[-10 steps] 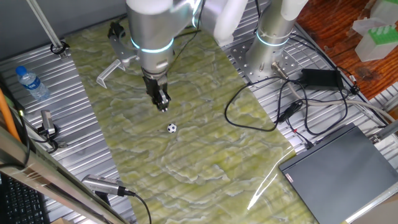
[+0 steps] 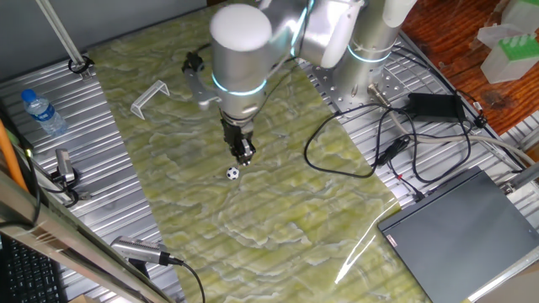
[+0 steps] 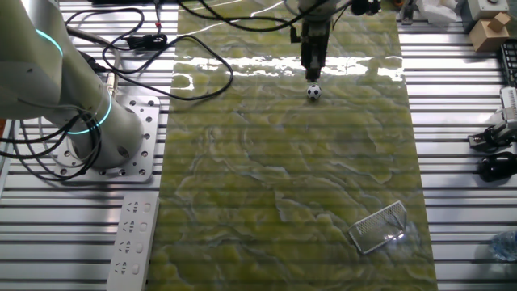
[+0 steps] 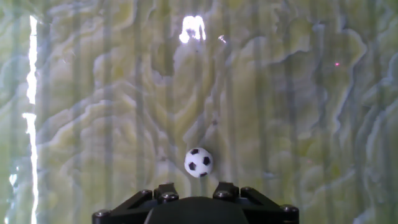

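Observation:
A small black-and-white soccer ball (image 2: 233,173) lies on the green marbled mat (image 2: 278,227). My gripper (image 2: 244,161) points down above the mat, slightly up and right of the ball in exterior view 1. From the other side, the gripper (image 3: 313,76) appears just above the ball (image 3: 313,92). In the wrist view the ball (image 4: 198,162) sits just ahead of the gripper, roughly centred on the gap. The two fingers stand apart, open, with nothing held between them.
A pale bracket-like piece (image 3: 380,229) stands on the mat. A black cable loop (image 2: 307,151) reaches over the mat's edge. Beyond it lies a closed laptop (image 2: 463,240); a water bottle (image 2: 44,113) is at far left. Mat around the ball is clear.
Over the last second my gripper has moved right and downward in exterior view 1, coming closer to the ball. The ball has stayed in place.

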